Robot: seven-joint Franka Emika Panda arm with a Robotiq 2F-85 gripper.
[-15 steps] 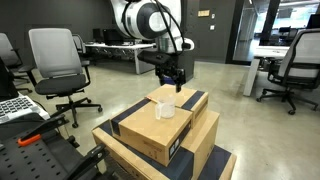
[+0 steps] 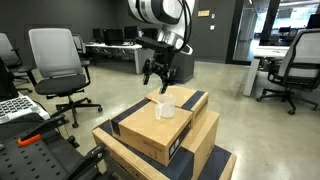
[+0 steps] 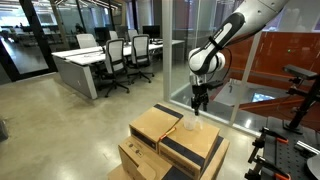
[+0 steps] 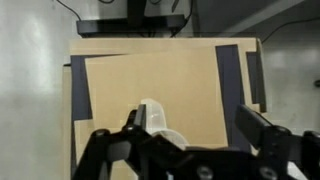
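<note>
A pale, translucent cup-like thing stands on top of the cardboard boxes. In the wrist view this pale thing shows as rounded white shapes near the left finger, its lower part partly hidden by the gripper. My gripper hangs above the boxes, higher than the cup and apart from it. From above, the gripper has its fingers spread wide, with bare cardboard showing between them. In the second exterior view, the cup is faint against the box top.
More boxes lie beside and below the top one, making stepped edges. A dark table with a keyboard is at the left. An office chair stands behind on open floor.
The arm has swung and turned, bringing the gripper leftward in the first exterior view, with its fingers now seen spread. The cup and boxes have stayed put.
</note>
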